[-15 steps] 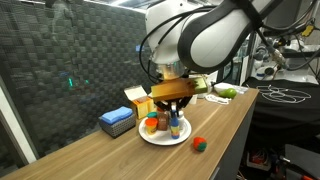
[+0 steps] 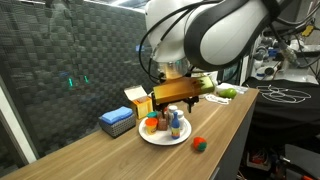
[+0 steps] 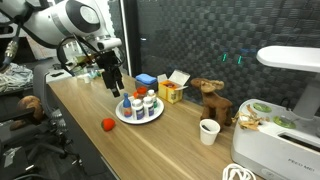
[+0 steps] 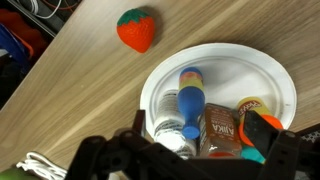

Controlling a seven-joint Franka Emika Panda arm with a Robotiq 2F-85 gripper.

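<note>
A white plate [image 4: 268,75] carries several small bottles and jars. Among them is a blue bottle [image 4: 191,98] with a yellow and orange end, lying between my gripper's fingers in the wrist view but not gripped. My gripper is open above the plate. In exterior view 1 the same bottle [image 2: 175,128] stands upright at the plate's near side, just below the gripper. Beside it in the wrist view are a brown bottle [image 4: 219,128], white-capped shakers [image 4: 168,106] and an orange-red lid [image 4: 262,127]. A red strawberry [image 4: 136,30] lies on the table, off the plate.
Behind the plate are a yellow box [image 3: 174,88] and a dark grey basket with a blue cloth on it. A brown toy animal [image 3: 215,102], a white cup [image 3: 209,130] and a white indoor planter with a lamp arm [image 3: 277,140] stand farther along. The table's left part in exterior view 1 is clear.
My gripper has shifted slightly to the right in exterior view 1, and more of the blue bottle's top shows. The plate, its contents and the strawberry stay put.
</note>
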